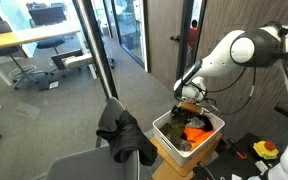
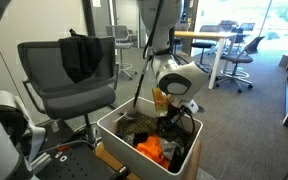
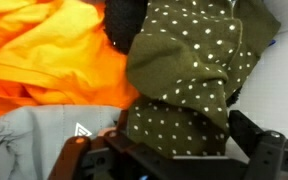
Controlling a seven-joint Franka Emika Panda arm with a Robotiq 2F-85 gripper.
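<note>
My gripper stands open over the white bin [image 2: 177, 173], its two fingers apart at the bottom of the wrist view. Between and ahead of them lies a dark olive cloth with pale dots [image 3: 184, 72], bunched in folds; whether the fingers touch it I cannot tell. To its left in that view are a bright orange cloth [image 3: 59, 65] and a grey cloth [image 3: 39, 140] with a small white triangle mark. Something black and fuzzy [image 3: 126, 20] sits at the top between orange and olive. In exterior view 2 the orange cloth [image 2: 151, 149] shows near the bin's front.
The bin rests on a wooden table [image 1: 170, 171]. Beside it stands a grey chair [image 1: 99, 163] with a black garment [image 1: 126, 133] over its back. Open floor lies beyond, with desks and office chairs farther off.
</note>
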